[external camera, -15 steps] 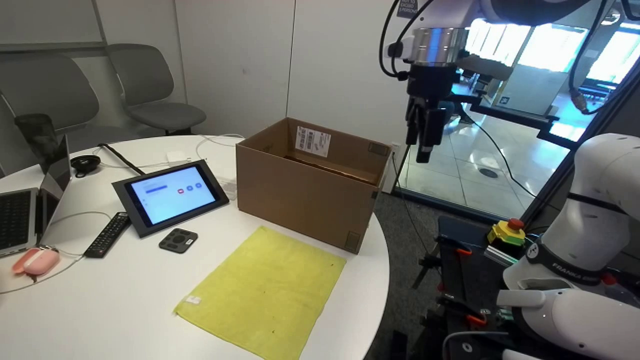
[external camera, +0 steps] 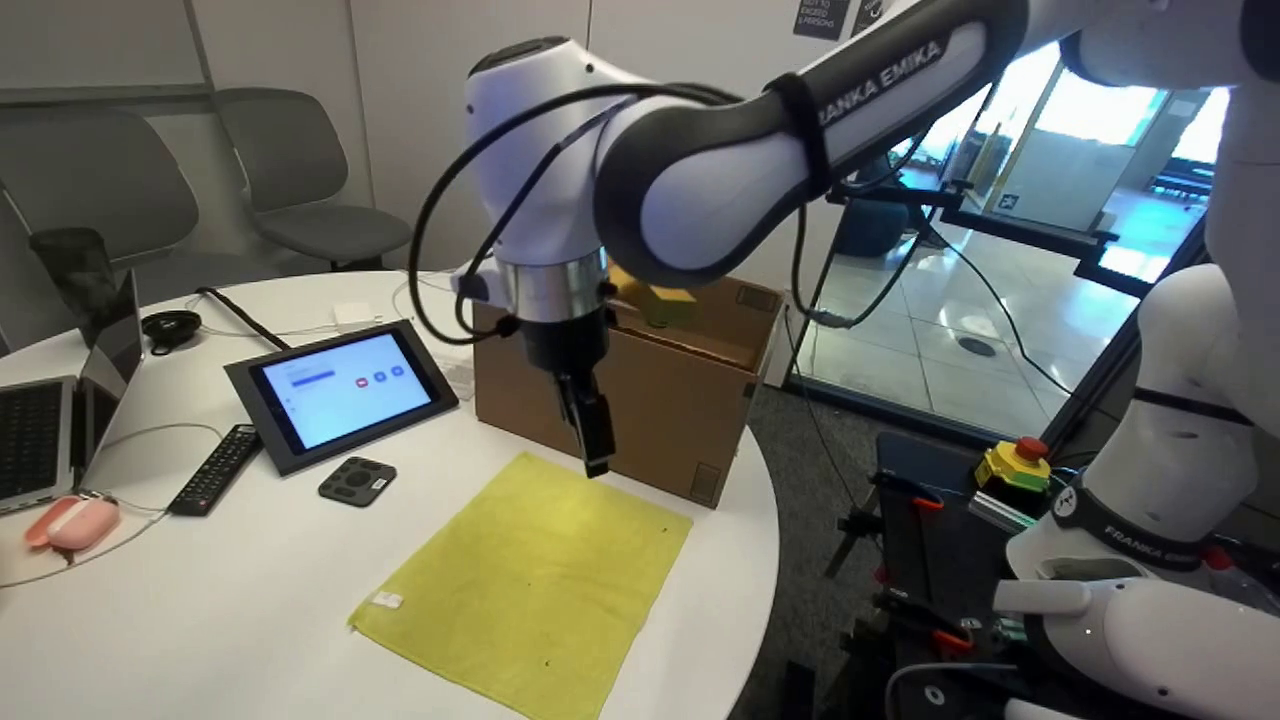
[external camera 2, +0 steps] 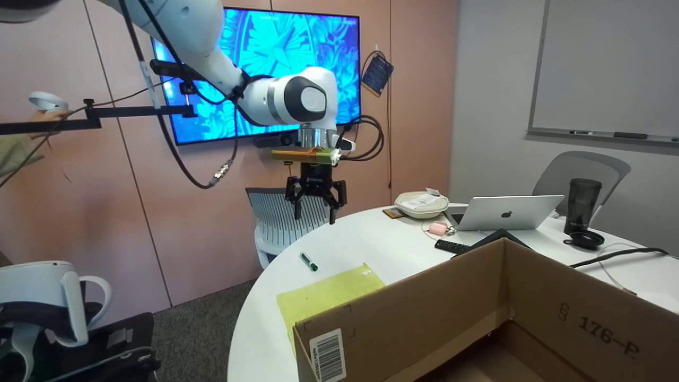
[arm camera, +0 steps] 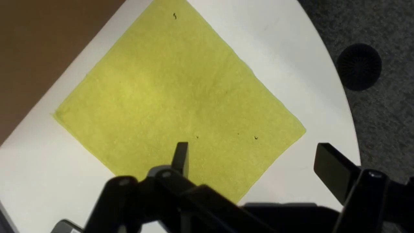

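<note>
A yellow cloth [external camera: 534, 588] lies flat on the white round table, beside a brown cardboard box [external camera: 612, 408]. My gripper [external camera 2: 315, 216] hangs in the air above the table, pointing down. In the wrist view the gripper has its fingers wide apart with nothing between them, the cloth [arm camera: 174, 93] spread out below. A small green marker [external camera 2: 308, 261] rests on the table next to the cloth in exterior view 2; the wrist view does not show it. The box stands open at the top, and the visible part of its inside looks empty.
A tablet [external camera: 345, 384], a black remote [external camera: 216, 469] and a small dark controller [external camera: 357, 480] lie left of the cloth. An open laptop [external camera 2: 509, 213] and a pale bowl [external camera 2: 421, 203] sit farther off. The table's curved edge [arm camera: 346, 101] runs close to the cloth.
The arm has swung left in exterior view 1, from beyond the right of the box to over the table in front of it. The box and cloth have stayed put.
</note>
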